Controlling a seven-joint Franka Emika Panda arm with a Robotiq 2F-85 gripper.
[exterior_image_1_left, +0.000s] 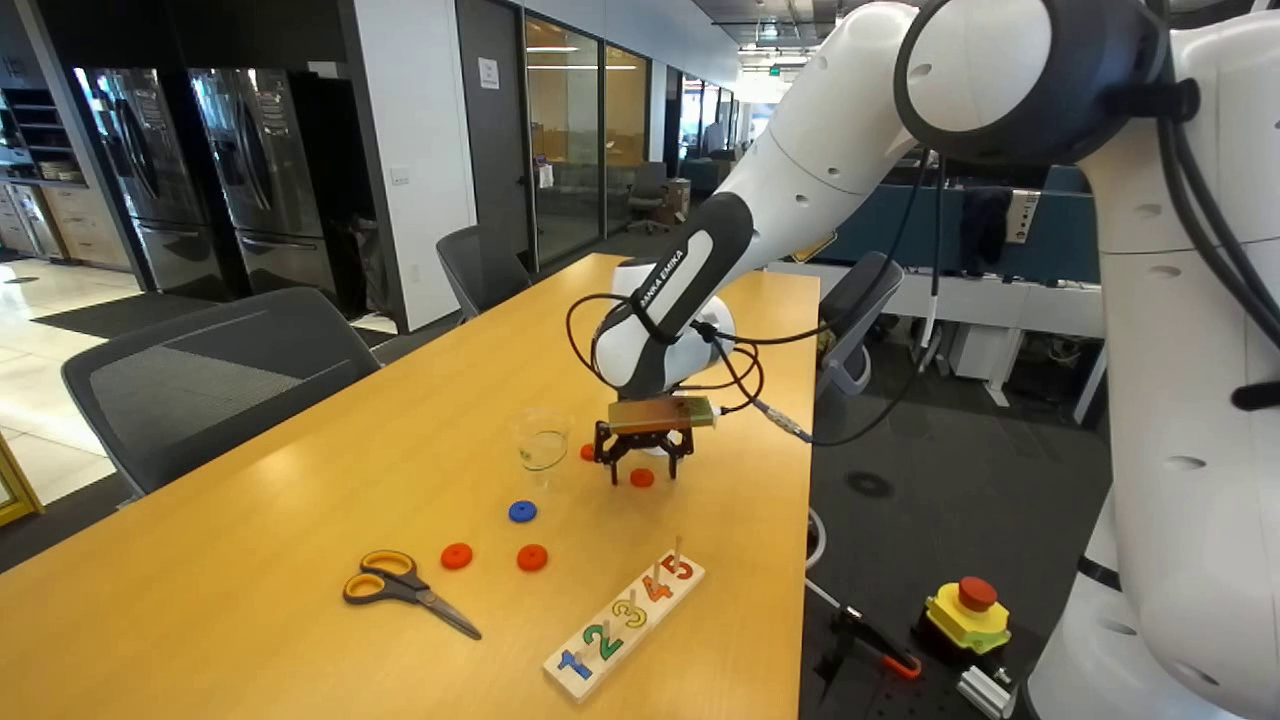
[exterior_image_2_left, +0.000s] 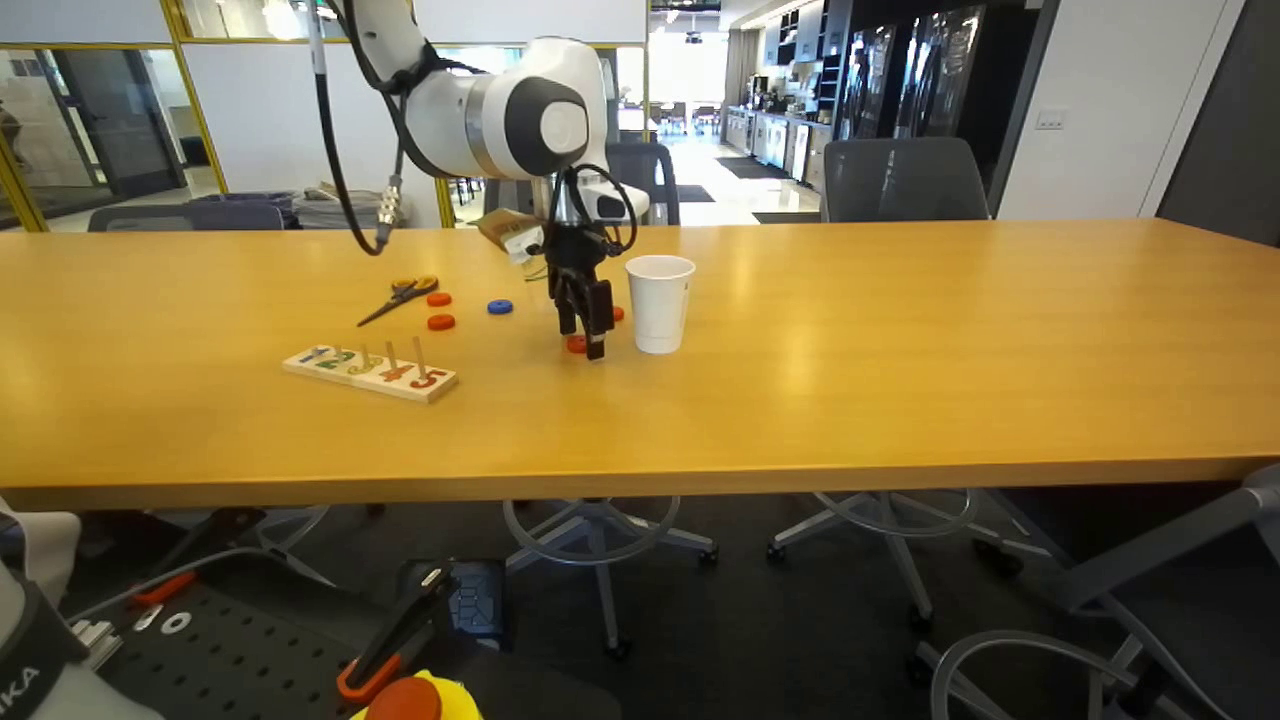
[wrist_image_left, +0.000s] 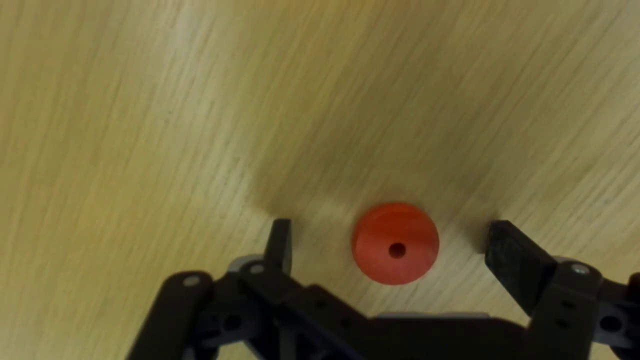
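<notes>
My gripper is open low over the table, one finger to each side of a red ring (wrist_image_left: 395, 243) with a small center hole. The ring lies flat on the wood, apart from both fingers, nearly centered between them in the wrist view. In exterior view 1 the same red ring (exterior_image_1_left: 642, 478) shows between the fingertips. A wooden peg board (exterior_image_1_left: 625, 626) painted with numbers 1 to 5 lies nearer that camera, its pegs bare. Two red rings (exterior_image_1_left: 531, 557) and a blue ring (exterior_image_1_left: 522, 511) rest left of the board; another red ring (exterior_image_1_left: 588, 452) is partly hidden behind the gripper.
Orange-and-black scissors (exterior_image_1_left: 410, 589) lie left of the rings. A clear cup (exterior_image_1_left: 542, 442) stands left of my gripper in exterior view 1. Close by it in exterior view 2 is a white cup (exterior_image_2_left: 659, 305). The table's right half there is clear.
</notes>
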